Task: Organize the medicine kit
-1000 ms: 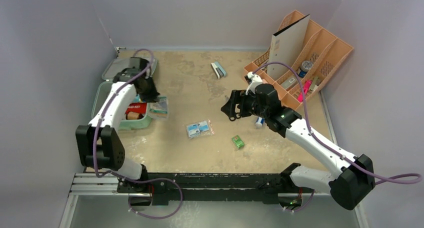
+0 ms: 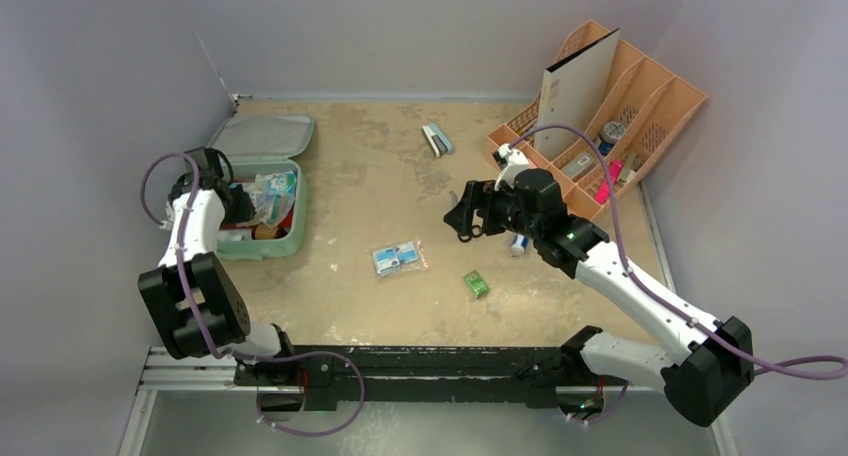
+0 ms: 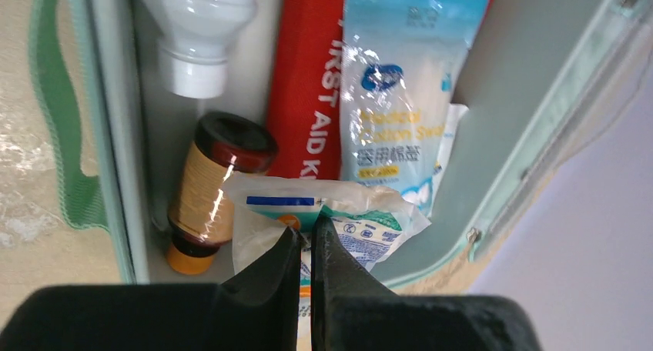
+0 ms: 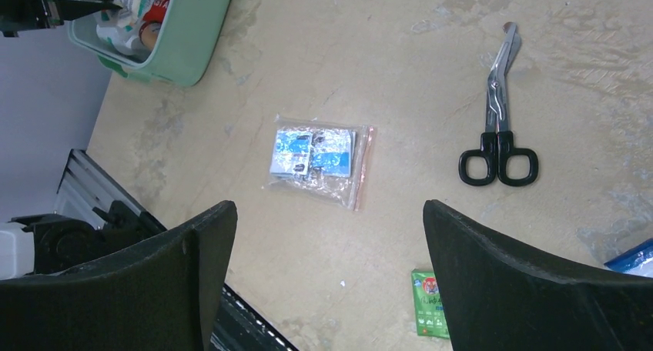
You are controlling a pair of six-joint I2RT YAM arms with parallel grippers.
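My left gripper is shut on a white plastic packet (image 3: 362, 212) with blue and green print, held over the green medicine box (image 2: 292, 238). Inside the box lie a red first aid kit (image 3: 308, 112), a cotton swab bag (image 3: 400, 105), a brown bottle (image 3: 212, 182) and a white bottle (image 3: 202, 28). My right gripper is open and empty above the table. Below it are a clear bag of blue-white packs (image 4: 333, 155), black-handled scissors (image 4: 499, 128) and a green packet (image 4: 429, 301), partly behind a finger.
A peach plastic organizer (image 2: 660, 96) with a white folder and several small items stands at the back right. The stapler (image 2: 437, 140) lies at the back middle. A blue-and-white item (image 2: 518, 244) lies under the right arm. The table between box and clear bag is bare.
My left gripper has carried the packet leftward from beside the box to above it. The right arm has barely moved.
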